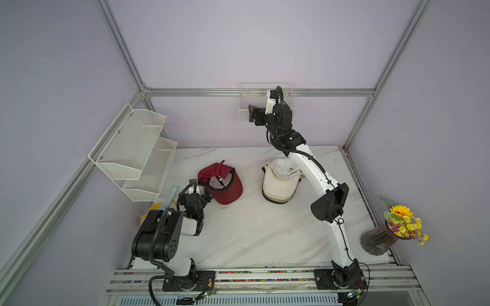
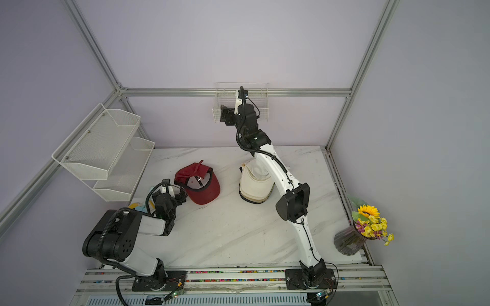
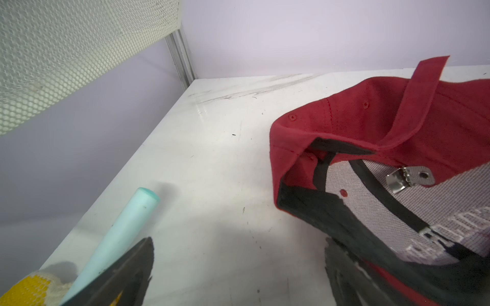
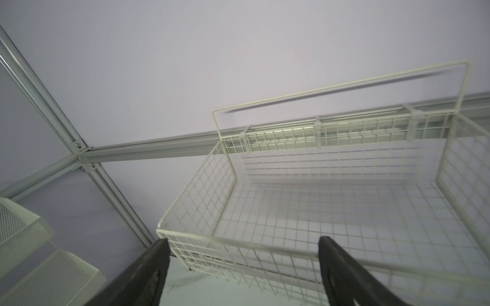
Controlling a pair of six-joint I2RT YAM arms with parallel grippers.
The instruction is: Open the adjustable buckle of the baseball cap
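Note:
A dark red baseball cap [image 1: 230, 192] lies upside down on the marble table, its brim toward the front. In the left wrist view its strap [image 3: 418, 97] stands up with a free end, and the metal buckle [image 3: 411, 177] hangs apart from it against the grey lining. Just left of the cap, my left gripper is open, one finger close to or at the cap's edge and nothing held. High at the back, in front of the wire basket [image 4: 326, 204], my right gripper is open and empty, far from the cap.
A white cap [image 1: 278, 188] sits under my right arm. White mesh shelves [image 1: 133, 140] hang at the left, above a mint-coloured tube [image 3: 120, 234] and a yellow thing [image 3: 31, 291]. A flower vase [image 1: 376, 240] stands at right. The front middle table is clear.

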